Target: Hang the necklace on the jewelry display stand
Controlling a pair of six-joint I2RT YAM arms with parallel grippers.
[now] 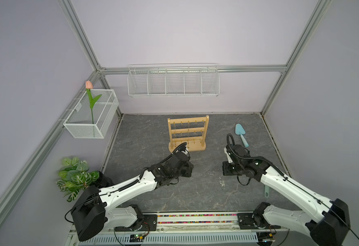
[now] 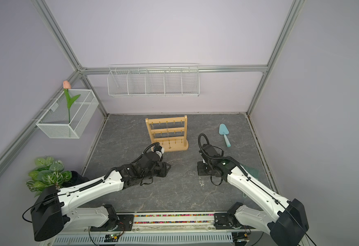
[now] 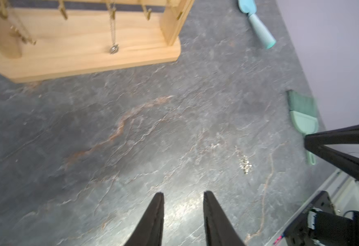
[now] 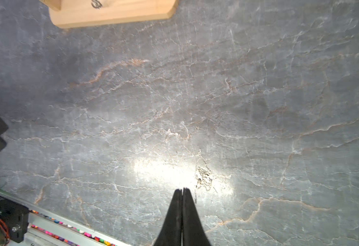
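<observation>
The silver necklace (image 4: 203,178) lies bunched on the grey table, also visible as a small glint in the top left view. My right gripper hangs above the table with its fingertips pressed together, nothing between them; the necklace lies apart from them, just beyond the tips in the right wrist view. The wooden jewelry display stand (image 1: 187,130), with rows of hooks and a few chains hanging, stands towards the back of the table. My left gripper is open and empty, over bare table in front of the stand.
A light blue trowel (image 1: 240,130) lies at the back right, and a green tool (image 3: 304,121) lies near the right wall. A potted plant (image 1: 77,174) is by the left arm. Table between the stand and the necklace is clear.
</observation>
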